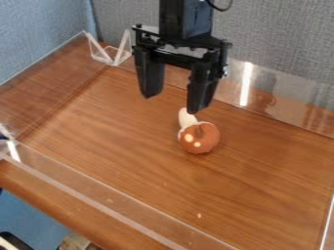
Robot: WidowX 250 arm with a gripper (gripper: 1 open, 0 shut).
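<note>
My black gripper (pixel 175 90) hangs above the wooden tray floor in the upper middle, its two fingers wide apart with nothing between them. Below it, slightly right, a toy mushroom (pixel 200 138) lies on the wood, with an orange spotted cap and a pale stem pointing up toward the back.
The wooden floor (pixel 124 156) is otherwise mostly clear, bordered by clear plastic walls (pixel 271 103). A clear plastic corner brace is at the back left corner. Grey padded panels stand behind.
</note>
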